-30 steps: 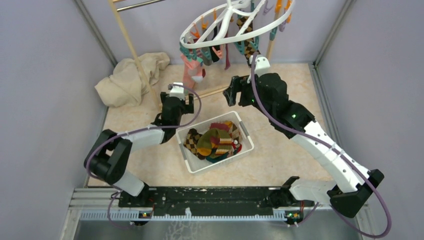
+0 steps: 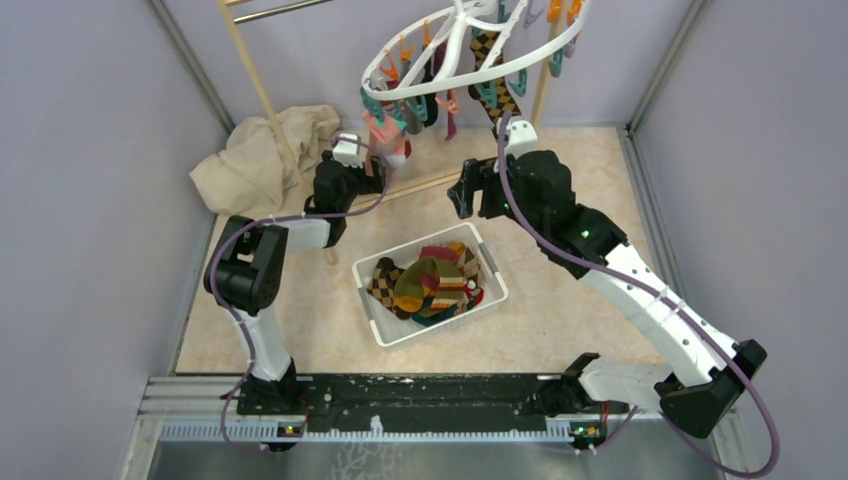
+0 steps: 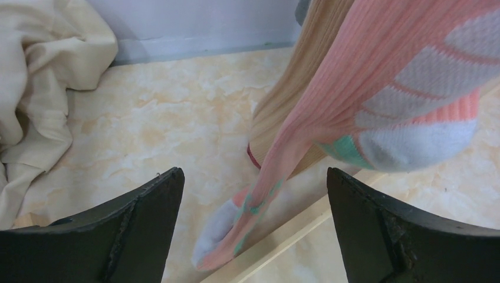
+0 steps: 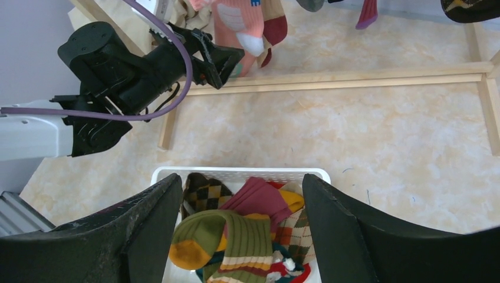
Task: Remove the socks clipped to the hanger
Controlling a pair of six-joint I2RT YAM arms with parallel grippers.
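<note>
My left gripper (image 2: pixel 356 168) is open at the hanging pink socks. In the left wrist view a pink sock (image 3: pixel 283 147) hangs between its spread fingers, with a tan sock behind it. More socks, including a checkered one (image 2: pixel 492 80), hang from clips on the white round hanger (image 2: pixel 405 92). My right gripper (image 2: pixel 468 192) is open and empty above the white bin (image 2: pixel 375 335), which holds several mixed socks (image 2: pixel 430 280).
A beige cloth (image 2: pixel 240 170) lies at the back left. Wooden frame bars (image 4: pixel 383 79) run across the table behind the bin. Bare table lies to the right.
My left gripper has moved toward the back, to the pink socks. The right arm has shifted slightly.
</note>
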